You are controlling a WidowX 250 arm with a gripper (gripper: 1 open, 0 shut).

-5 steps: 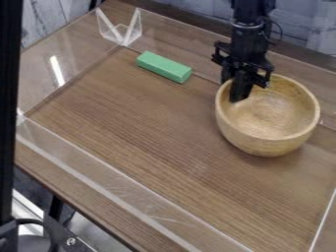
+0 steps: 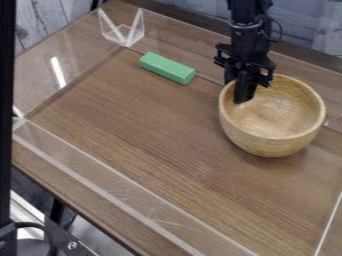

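Observation:
My black gripper (image 2: 243, 83) reaches down from the top and is shut on the rim at the back left of a large tan bowl (image 2: 278, 125), which is at the right of the camera view. The fingertips are dark and partly merge with the arm, so their exact grip on the rim is hard to see.
A green block (image 2: 167, 68) lies left of the bowl, and a clear plastic piece (image 2: 123, 27) stands at the upper left. The wooden table (image 2: 147, 170) is bare across the front and left. A dark object is at the bottom left edge.

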